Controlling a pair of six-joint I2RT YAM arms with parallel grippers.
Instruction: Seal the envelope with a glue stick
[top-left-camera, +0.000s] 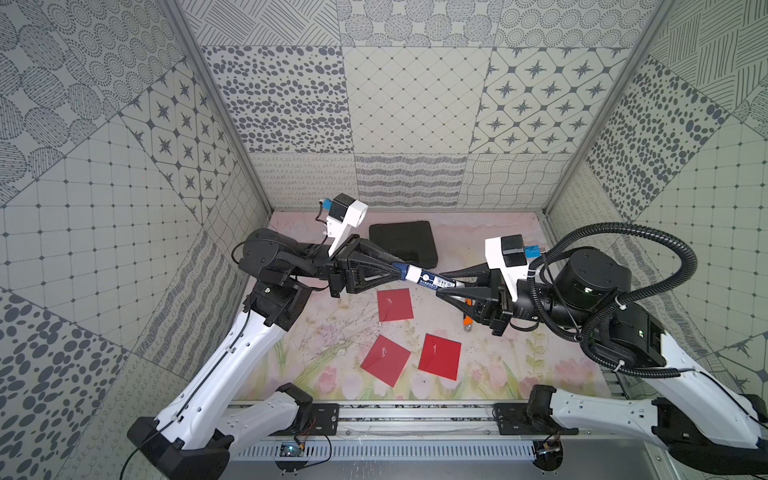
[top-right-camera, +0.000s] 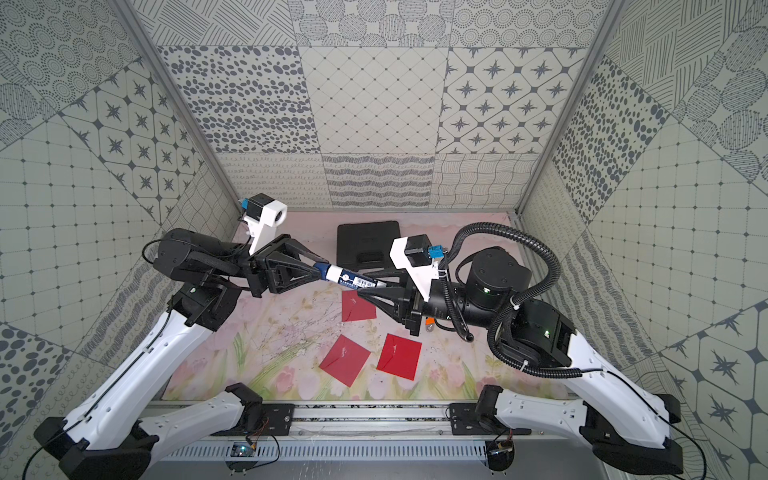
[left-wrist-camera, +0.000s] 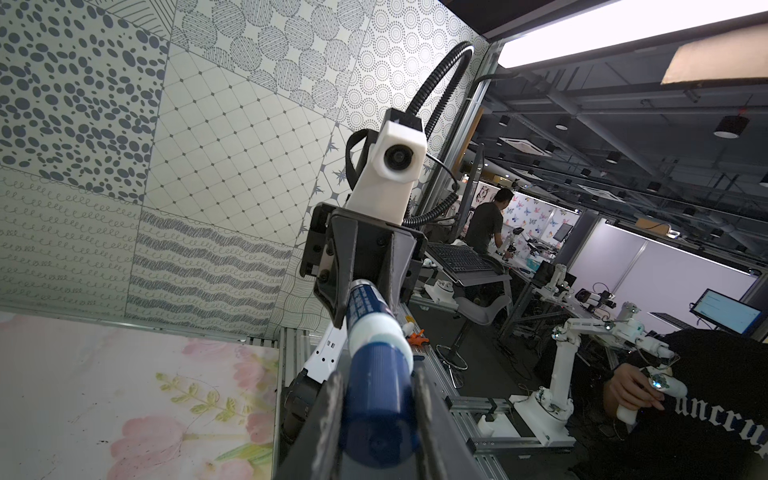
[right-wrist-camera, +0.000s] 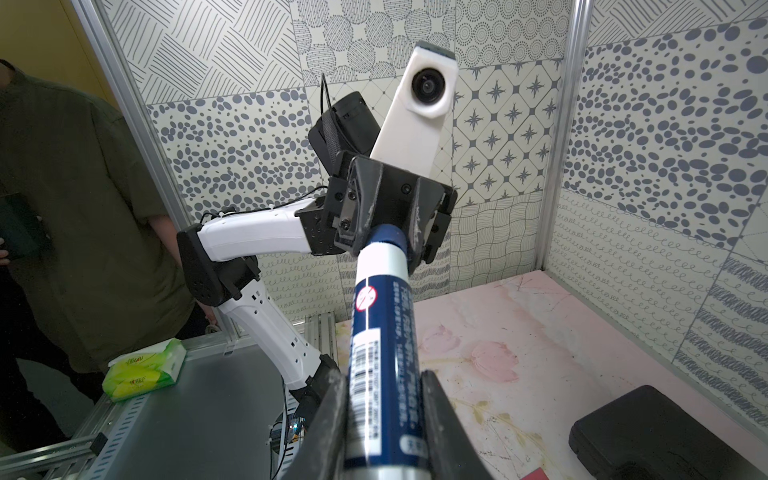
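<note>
A glue stick (top-left-camera: 428, 279) is held raised and nearly level between both grippers, its dark blue cap (left-wrist-camera: 376, 392) at the left end. My right gripper (top-left-camera: 448, 289) is shut on the body. My left gripper (top-left-camera: 400, 270) has its fingers around the cap; the cap looks pinched between them in the left wrist view, though how firmly I cannot tell. On the table below lie red paper squares (top-left-camera: 439, 356) and a further red square (top-left-camera: 394, 305); which is the envelope I cannot tell.
A black case (top-left-camera: 402, 240) lies at the table's back, and an orange object (top-left-camera: 467, 320) sits behind my right gripper. The pink floral table (top-left-camera: 312, 352) is mostly clear around the squares.
</note>
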